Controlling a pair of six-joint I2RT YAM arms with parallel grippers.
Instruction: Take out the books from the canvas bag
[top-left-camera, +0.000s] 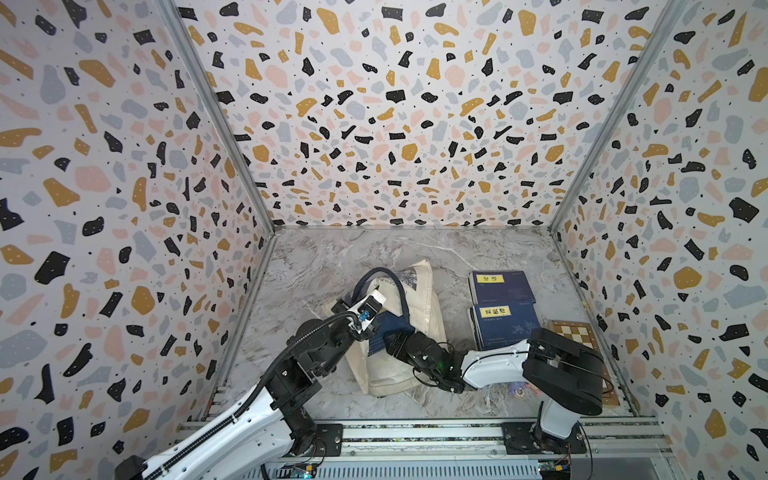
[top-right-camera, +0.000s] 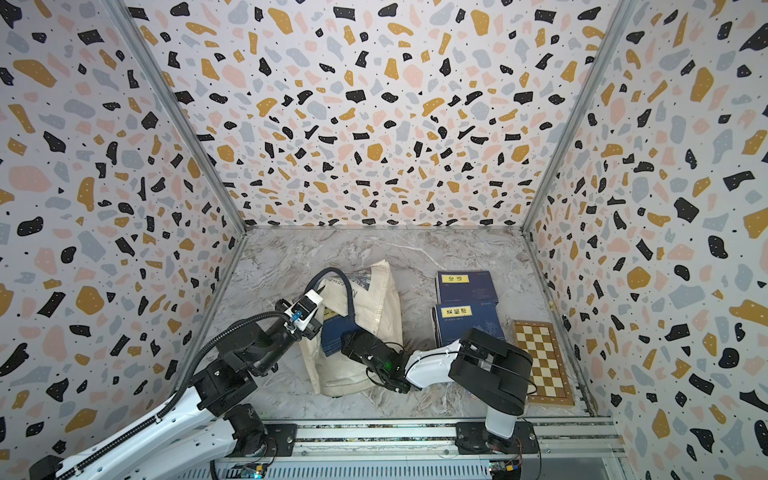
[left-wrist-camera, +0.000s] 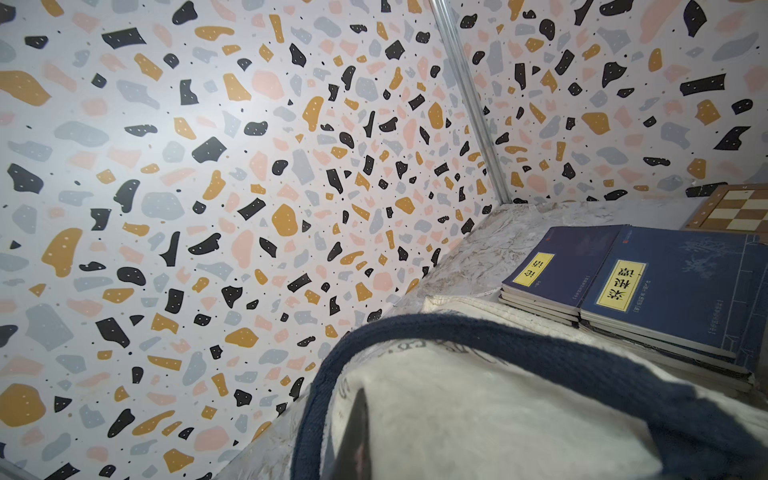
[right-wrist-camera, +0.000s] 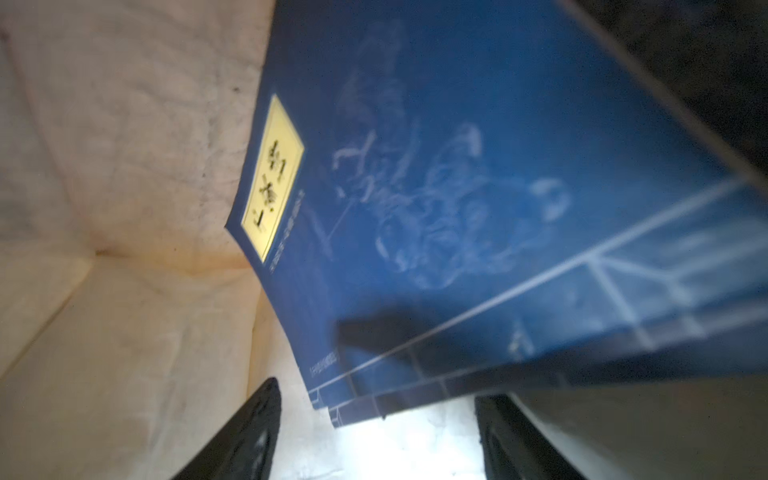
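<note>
The cream canvas bag (top-left-camera: 430, 308) lies in the middle of the table with its mouth spread and its dark blue handle (top-left-camera: 370, 277) arched up. Inside it, a blue book (right-wrist-camera: 448, 184) with a yellow label leans at a slant, its lower corner toward my right gripper. That gripper is open inside the bag, its fingers (right-wrist-camera: 249, 440) just below the book's bottom edge and not closed on it. My left gripper (top-left-camera: 364, 308) is shut at the bag's left side by the handle. One dark finger (left-wrist-camera: 354, 440) shows against the canvas; whether fabric is pinched is hidden.
Right of the bag, two piles of blue books with yellow labels, a far pile (top-right-camera: 466, 288) and a near pile (top-right-camera: 472, 322), lie side by side. A chessboard (top-right-camera: 541, 360) sits at the right edge. The table behind the bag is clear.
</note>
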